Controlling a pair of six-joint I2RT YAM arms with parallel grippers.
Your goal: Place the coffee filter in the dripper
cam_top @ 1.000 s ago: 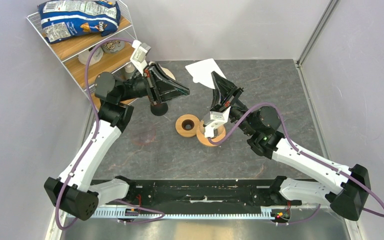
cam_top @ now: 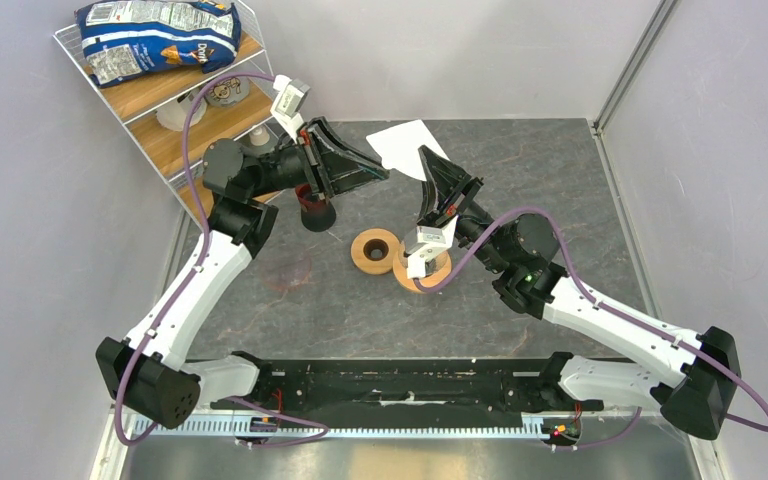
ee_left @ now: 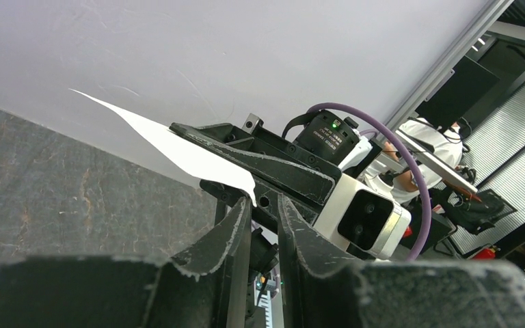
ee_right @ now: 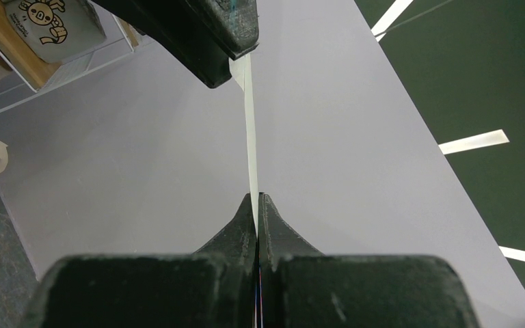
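Observation:
The white paper filter (cam_top: 405, 145) is held aloft, edge-on in the right wrist view, by my right gripper (cam_top: 425, 157), which is shut on it. My left gripper (cam_top: 378, 172) is close by the filter's near-left corner; in the left wrist view its open fingertips (ee_left: 294, 229) are right at the filter's edge (ee_left: 171, 147). Below them, in the top view, two wooden rings stand on the dark counter: one (cam_top: 357, 256) with a dark hole, the other (cam_top: 438, 273) partly hidden by my right wrist, with something in its middle.
A dark cup (cam_top: 315, 216) stands behind the rings, under the left arm. A wire shelf (cam_top: 140, 135) with a chip bag (cam_top: 160, 40) and containers fills the back left. The counter's right part is mostly clear; walls bound it.
My left gripper has moved rightward and up in the top view, toward the filter. The right gripper and filter have shifted slightly left.

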